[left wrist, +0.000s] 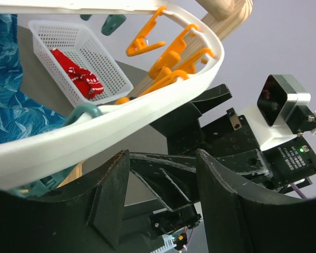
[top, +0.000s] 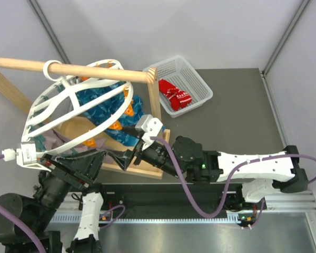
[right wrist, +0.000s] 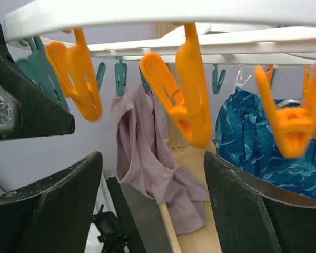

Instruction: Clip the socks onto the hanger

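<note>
Red patterned socks lie in the white basket, also visible in the left wrist view. The white oval hanger hangs from a wooden bar, with orange clips and teal clips around its rim. My left gripper is beneath the rim's front edge, its fingers apart with nothing held between them. To its right, my right gripper faces the rim. Its fingers are apart, below a blurred orange clip, and no sock shows between them.
The wooden stand rises between hanger and basket. Blue crinkled material and mauve cloth are seen beyond the clips. Both grippers are close together. Grey floor right of the basket is clear.
</note>
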